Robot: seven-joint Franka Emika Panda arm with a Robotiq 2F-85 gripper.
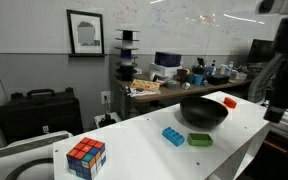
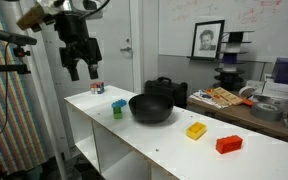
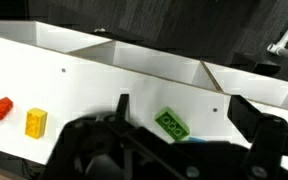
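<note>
My gripper (image 2: 83, 72) hangs high above the near edge of the white table, open with nothing between its fingers. In the wrist view a green block (image 3: 171, 124) lies below the gap of the gripper. Beside that block is a blue block (image 1: 173, 136), mostly covered by the gripper in the wrist view. A black bowl (image 1: 203, 112) stands close to both; its inside cannot be made out. Farther along the table are a yellow block (image 2: 196, 131) and a red block (image 2: 228, 144). At the opposite end sits a Rubik's cube (image 1: 86, 158).
Behind the table a wooden bench (image 1: 149, 94) carries boxes, cups and tools. A black case (image 1: 39, 115) stands at the back left. Open white compartments (image 3: 149, 58) run below the table's near edge. Bare tabletop (image 2: 169, 147) surrounds the blocks.
</note>
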